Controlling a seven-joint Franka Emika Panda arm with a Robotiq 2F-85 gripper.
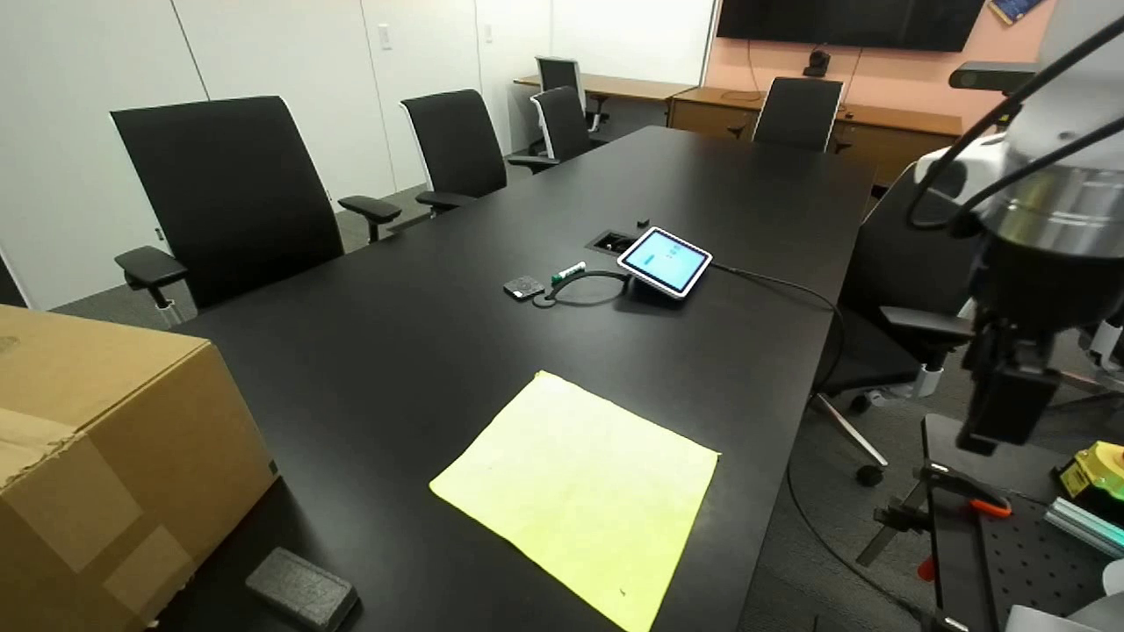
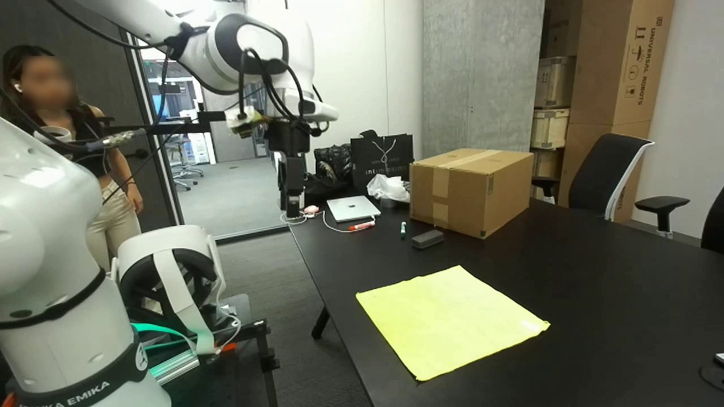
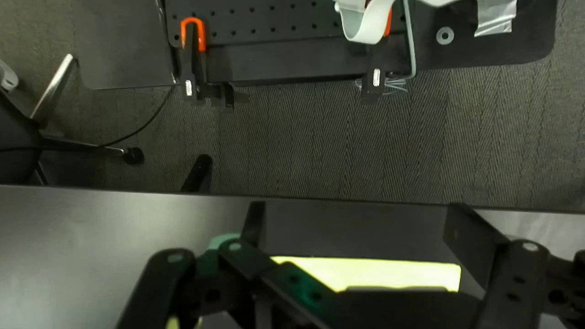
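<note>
A yellow cloth lies spread flat on the black table, its edges slightly uneven. In the second exterior view the same cloth is near the table's side edge. My gripper hangs pointing down, high and off to the side of the cloth. From the wrist, the gripper shows its fingers wide apart and open, with nothing held. Part of the cloth shows low between them, the rest hidden behind the gripper body. At the right of the first exterior view, the gripper appears blurred.
A cardboard box and a dark eraser-like block stand beyond the cloth. A tablet with a cable sits farther along the table. Bare tabletop surrounds the cloth. A person stands behind the arm.
</note>
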